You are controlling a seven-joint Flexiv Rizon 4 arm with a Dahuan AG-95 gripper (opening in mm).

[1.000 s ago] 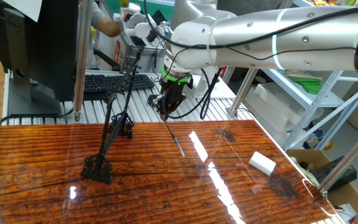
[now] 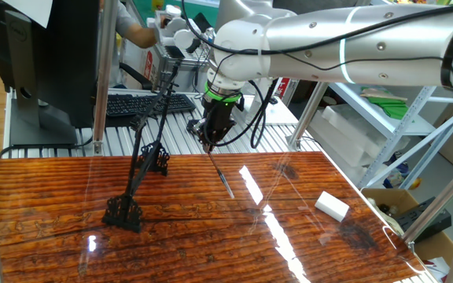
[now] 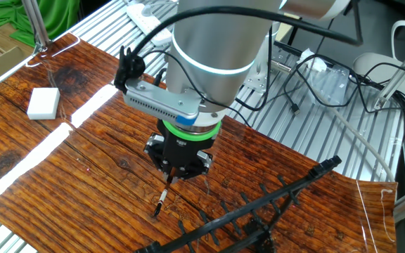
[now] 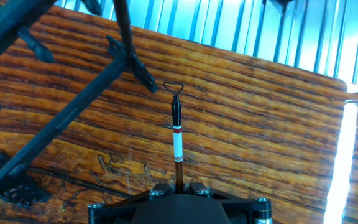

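Note:
A slender brush-like stick with a dark shaft, a white section, a thin red band and a black end carrying a small cord loop is clamped in my gripper. The fingers are shut on its dark shaft. In exterior view 2 the stick slants down from the gripper over the wooden board; I cannot tell whether its end touches. Exterior view 1 shows my gripper near the board's far edge, right of a black rack. The stick's other end is hidden.
The rack's pegged bar rises close beside the gripper. On the glossy wooden board a white block lies to the right. A monitor and a keyboard stand behind. The board's front middle is clear.

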